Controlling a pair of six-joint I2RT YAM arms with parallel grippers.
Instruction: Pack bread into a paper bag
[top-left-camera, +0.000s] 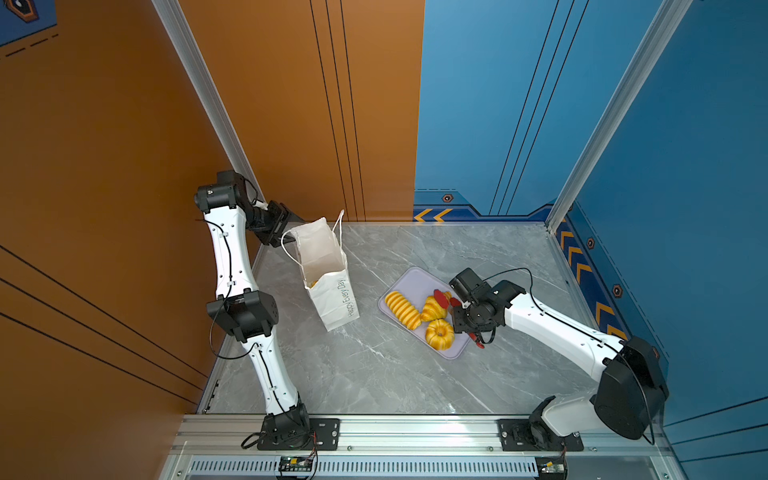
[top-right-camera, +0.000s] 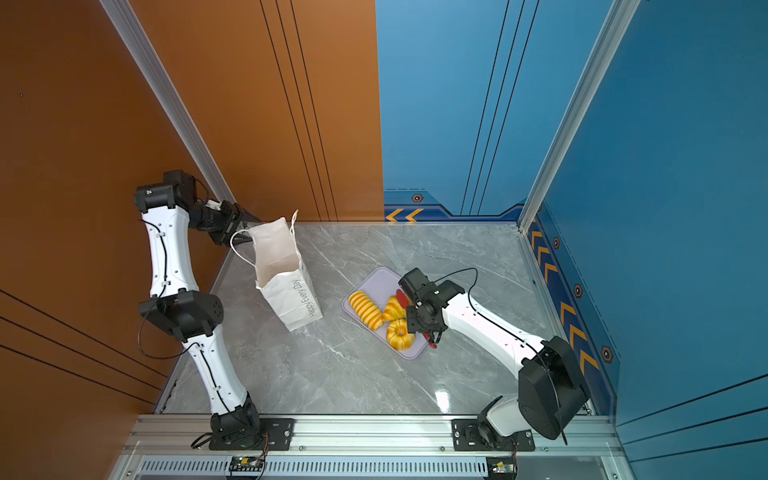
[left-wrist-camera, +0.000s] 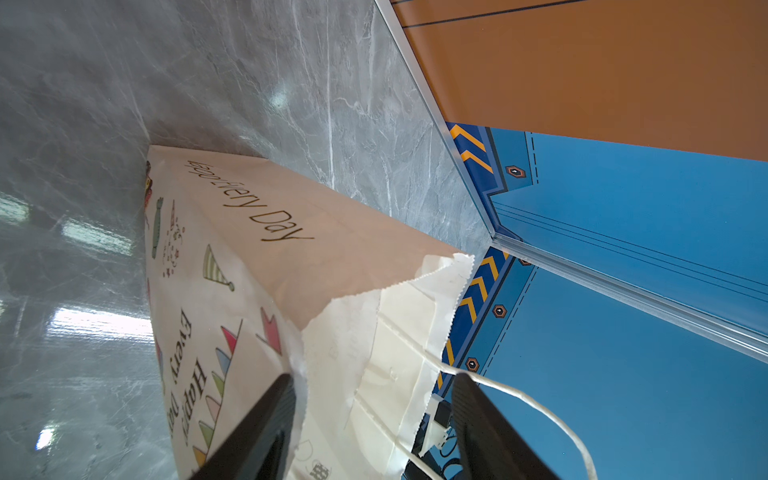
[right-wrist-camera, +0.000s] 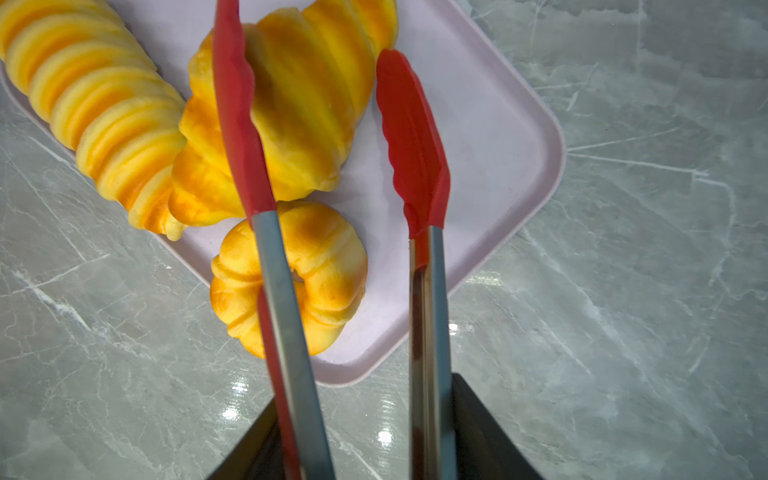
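The white paper bag (top-left-camera: 331, 297) stands upright on the left of the table with its mouth open. A small yellow patch shows inside its mouth in the top left view. My left gripper is at the bag's upper edge, fingers apart, with the bag's side and a handle showing between them; I cannot tell whether they touch it. My right gripper is shut on red-tipped tongs (right-wrist-camera: 280, 304). The spread tongs hang over the tray (right-wrist-camera: 496, 176), one tip over the croissant (right-wrist-camera: 304, 104), the other right of it. A ring bread (right-wrist-camera: 336, 264) and a long ridged bread (right-wrist-camera: 104, 120) lie alongside.
Grey marble table (top-left-camera: 376, 384) is clear in front of the bag and between the bag and the tray. Orange and blue walls close off the back and both sides. The bag's thin handles (left-wrist-camera: 528, 400) stick up near my left fingers.
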